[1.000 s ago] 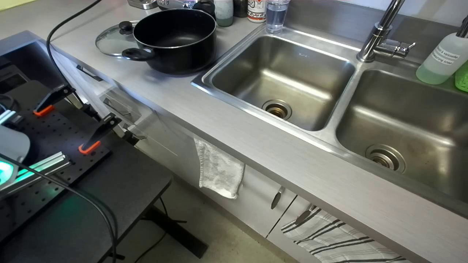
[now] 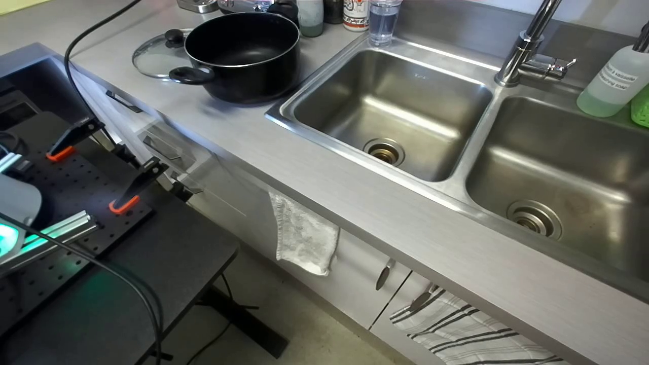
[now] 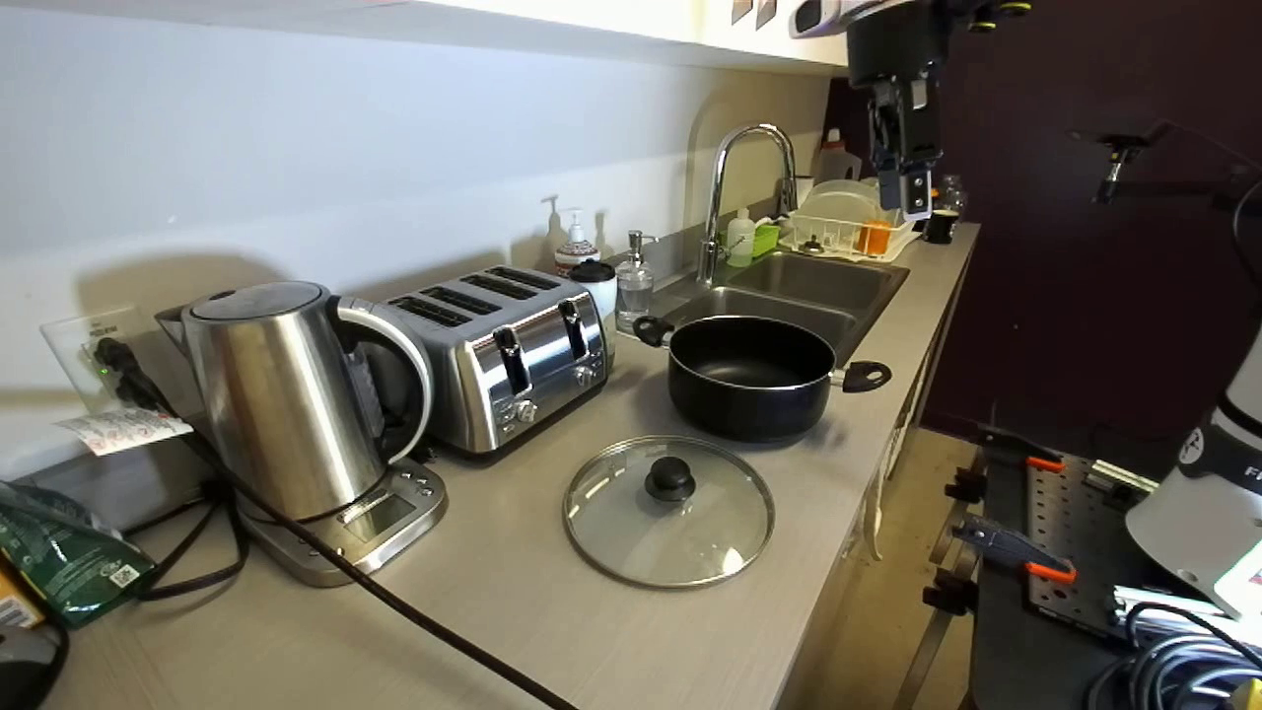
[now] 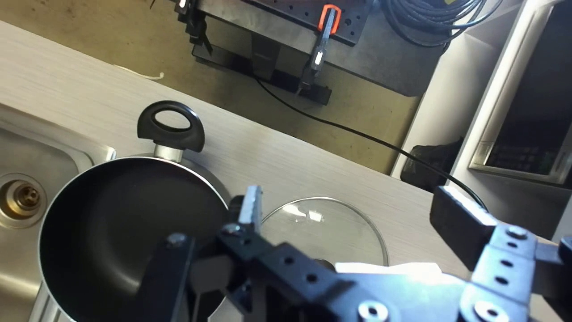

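Note:
My gripper stands open in the wrist view, its two fingers wide apart and nothing held between them. In exterior view 2 it hangs high over the counter at the upper right; exterior view 1 does not include it. A black two-handled pot (image 3: pixel 752 390) rests uncovered on the counter beside the sink, with no contents showing. Its glass lid (image 3: pixel 615 532), with a black knob (image 3: pixel 670 478), lies flat on the counter next to it. From the wrist camera, the lid (image 4: pixel 316 228) is partly hidden behind the gripper, as is part of the pot (image 4: pixel 128 209).
A steel kettle (image 3: pixel 278 402) and a toaster (image 3: pixel 515 355) line the wall side. The double sink (image 2: pixel 477 131) has a tall faucet (image 2: pixel 529 45). A black cable (image 3: pixel 414 609) crosses the counter. Bare counter (image 2: pixel 340 176) runs along the sink's front.

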